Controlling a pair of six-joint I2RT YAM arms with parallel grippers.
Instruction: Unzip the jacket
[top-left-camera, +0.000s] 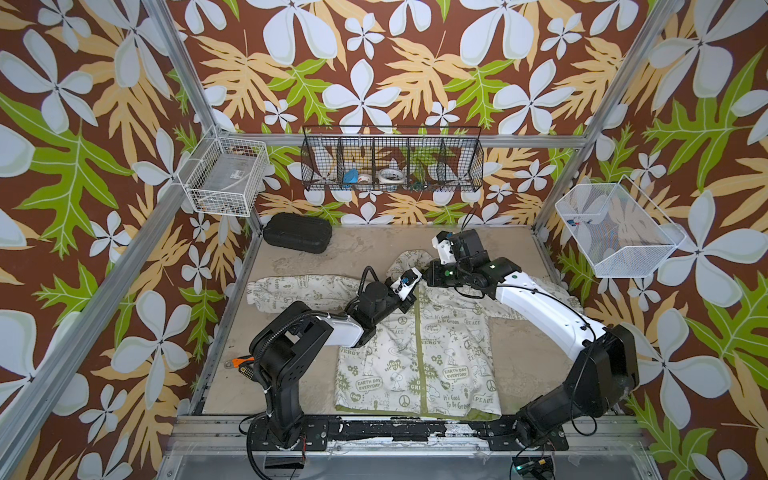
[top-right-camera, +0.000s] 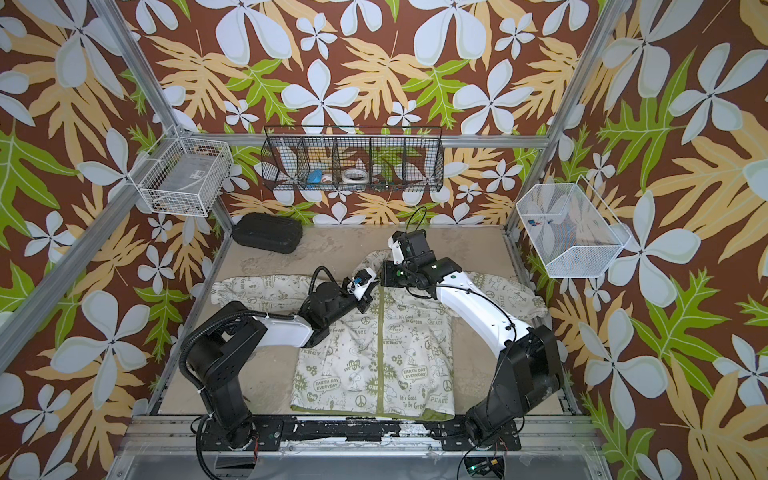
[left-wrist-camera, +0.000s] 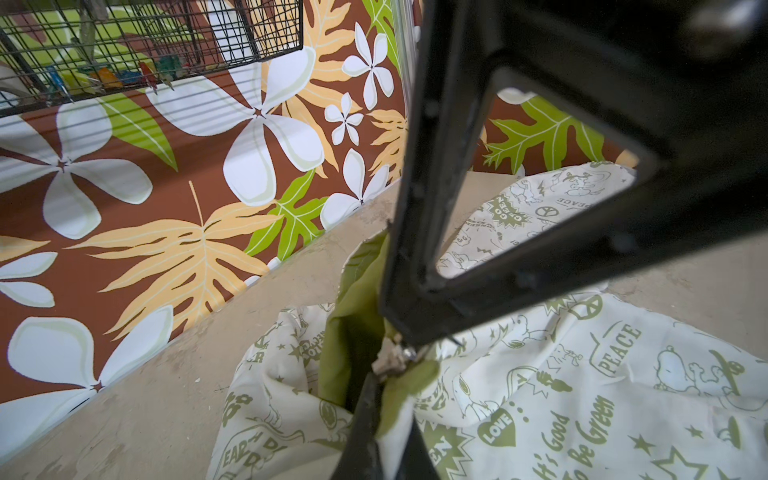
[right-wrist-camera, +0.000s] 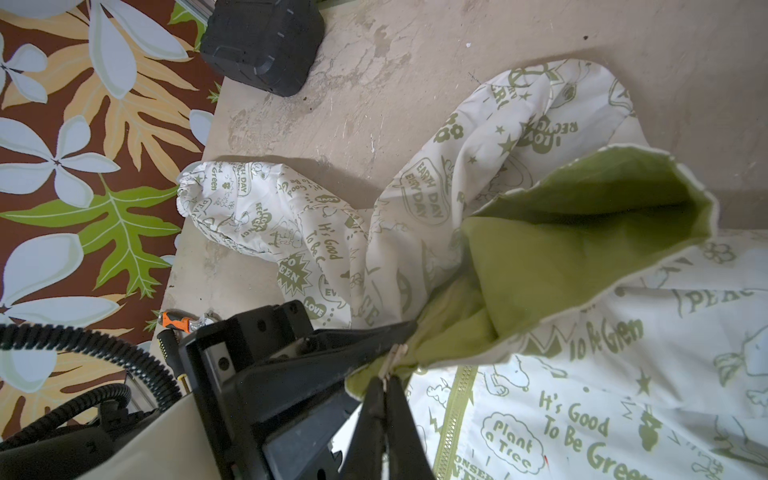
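Observation:
A white jacket (top-left-camera: 452, 368) with green print lies spread on the table, its green zipper (top-left-camera: 421, 376) running down the middle. Both grippers meet at the collar, top of the zipper. My left gripper (top-left-camera: 412, 292) is shut at the green-lined collar edge; in the left wrist view a strip of fabric (left-wrist-camera: 392, 432) shows at its fingers. My right gripper (top-left-camera: 432, 273) is shut, its fingertips by a small zipper pull (right-wrist-camera: 393, 358); whether anything is between them is hard to tell.
A black case (top-left-camera: 296, 232) sits at the back left, an orange-handled tool (top-left-camera: 237, 362) at the left edge. Wire baskets (top-left-camera: 392, 164) hang on the back and side rails. Bare table shows behind the jacket and at both front corners.

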